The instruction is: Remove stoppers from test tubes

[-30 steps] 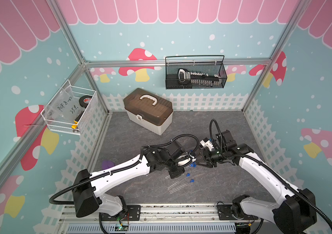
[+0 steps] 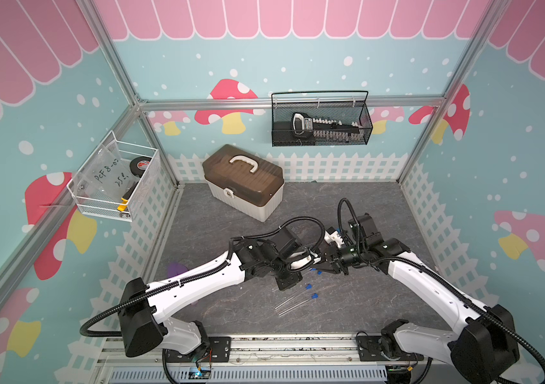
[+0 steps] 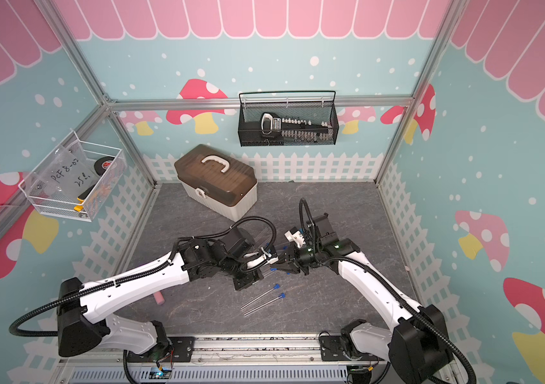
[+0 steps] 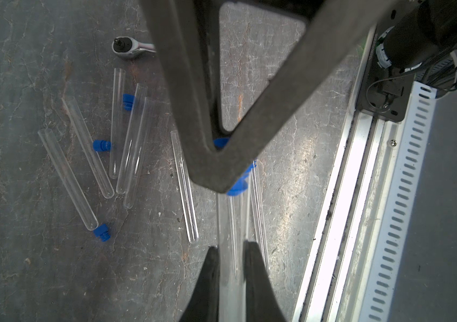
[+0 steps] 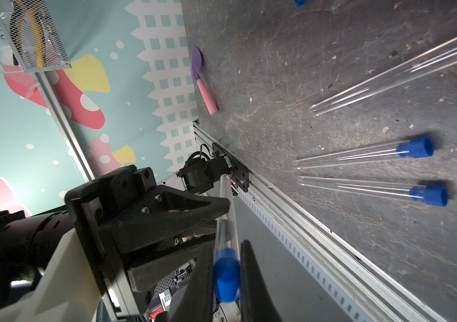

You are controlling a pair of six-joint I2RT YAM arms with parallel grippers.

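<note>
My left gripper is shut on a clear test tube (image 5: pixel 225 230), held above the table. A blue stopper (image 5: pixel 227 276) caps its end and sits between the fingers of my right gripper. Those fingers stand close on both sides of it; whether they press on it, I cannot tell. On the table, two tubes carry blue stoppers (image 5: pixel 416 147). Farther off in the left wrist view, several bare tubes (image 4: pixel 67 179) lie beside loose blue stoppers (image 4: pixel 101 231).
A ratchet (image 4: pixel 126 47) lies beyond the loose tubes. The brown-lidded toolbox (image 2: pixel 243 182) stands at the back left, and a purple and pink spoon (image 5: pixel 206 96) lies at the left edge. The right side of the table looks clear.
My right gripper has moved slightly left, right up to the left gripper's tip. The left arm looks almost unmoved.
</note>
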